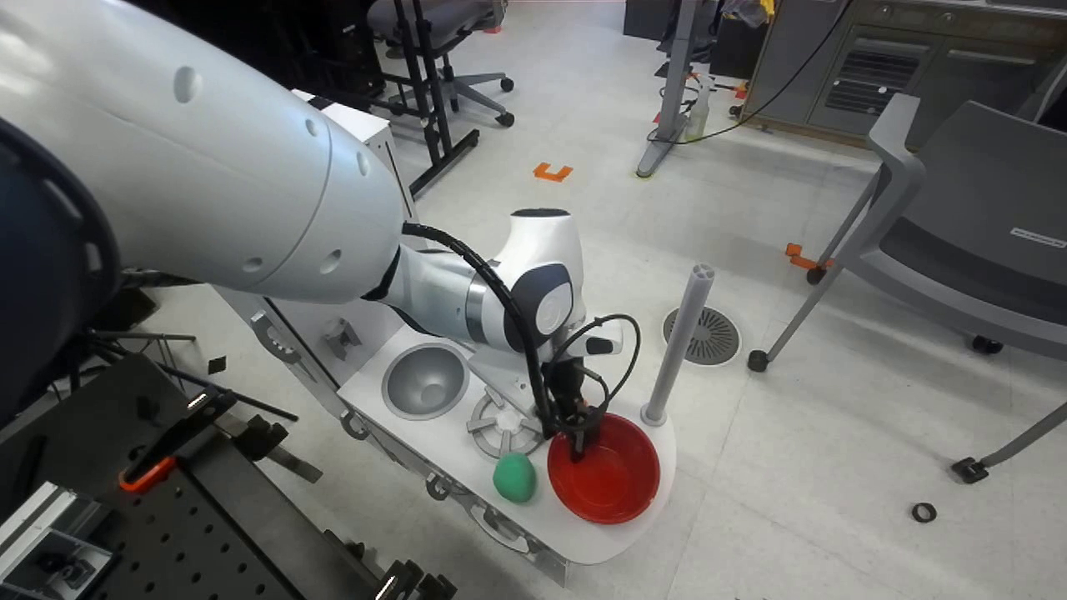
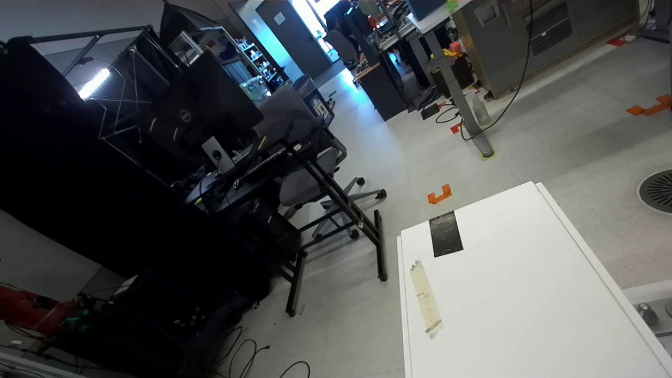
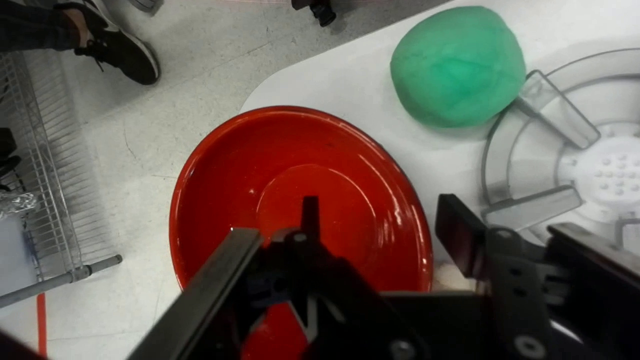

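Observation:
A round red bowl (image 1: 620,485) stands on the rounded end of the white play-kitchen counter; it looks empty where its inside shows. My gripper (image 1: 580,445) is down at the bowl's near-arm edge. From the wrist view, the gripper is part open, one dark finger (image 3: 310,219) over the bowl's inside and the other outside the bowl's rim (image 3: 424,240). The rim runs across the gap between them; contact with either finger does not show. Beside the bowl sits a green rounded lump (image 3: 459,66), apart from the gripper.
A grey burner ring (image 1: 500,425) and a grey sink basin (image 1: 425,382) lie along the counter. An upright grey post (image 1: 680,345) stands close to the bowl. Past the counter's rounded edge is open floor. The second exterior view shows neither gripper nor bowl.

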